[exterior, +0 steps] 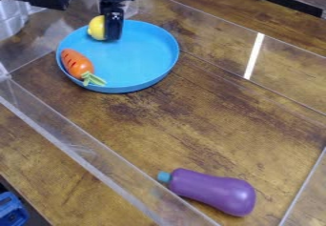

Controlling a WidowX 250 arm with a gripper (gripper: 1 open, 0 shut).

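Note:
The black gripper [110, 25] hangs at the top of the blue plate [140, 58], just beside and over a yellow round object [95, 27] on its back part. Its fingertips are dark and partly merged, and their spacing is hard to read by eye. An orange toy carrot [76, 63] with a green top lies on the left of the plate. A purple eggplant-like toy [216, 191] lies on the wooden table at the bottom right.
Clear plastic walls run along the left and lower right. A blue object [8, 211] sits at the lower left corner. The middle and right of the wooden table [216, 115] are otherwise free.

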